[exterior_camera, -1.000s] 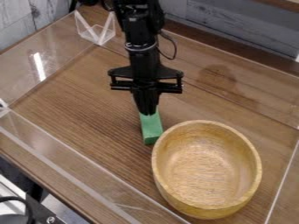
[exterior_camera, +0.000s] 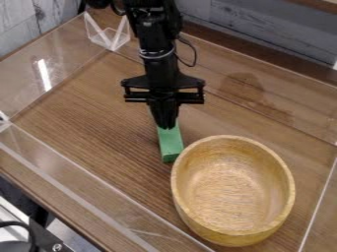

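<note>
A black robot gripper hangs at the centre of the view, pointing down over a green block that lies on the wooden table. Its fingertips are at the upper end of the block; whether they touch it, or how they stand, is hard to make out. A round yellow-wooden bowl sits just to the right of and in front of the block.
The wooden tabletop is clear to the left and behind the bowl. A clear plastic piece stands at the back left. Black cables lie beyond the table at the bottom left.
</note>
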